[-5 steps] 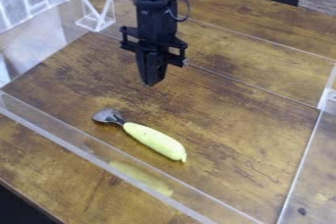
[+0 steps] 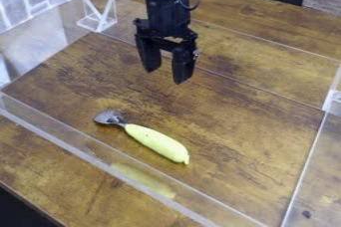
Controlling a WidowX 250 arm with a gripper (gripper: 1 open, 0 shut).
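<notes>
My black gripper (image 2: 166,64) hangs over the upper middle of the wooden table (image 2: 246,112), its two fingers apart with nothing visible between them. Below it and nearer the front lie a pale yellow elongated object (image 2: 159,143), like a corn cob or banana, and a metal scoop-like piece (image 2: 110,118) touching its upper left end.
Clear low walls border the table at the left and right. A white frame-like piece (image 2: 100,14) stands at the back left. The middle and back right of the table are bare.
My gripper has shifted right and turned, its fingers now showing apart. The yellow object and metal piece have not moved.
</notes>
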